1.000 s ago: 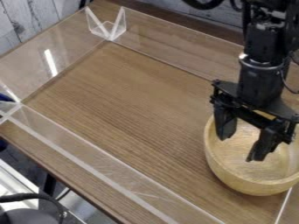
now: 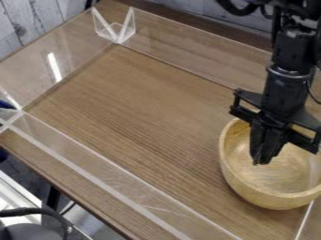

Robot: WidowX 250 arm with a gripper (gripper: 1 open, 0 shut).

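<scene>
A round tan wooden bowl [image 2: 269, 187] sits at the lower right of the table. My black gripper [image 2: 262, 155] reaches down from the top right into the back part of the bowl, its fingers close together and shut. I see nothing held between them, though the dark fingertips are hard to make out against the bowl.
The wooden table is clear across its middle and left. Clear plastic brackets [image 2: 114, 28] stand at the back left. A black cable [image 2: 25, 213] lies at the lower left, beyond the table's edge.
My gripper's fingers, spread apart inside the bowl a second ago, have come together. The bowl stays at about the same place.
</scene>
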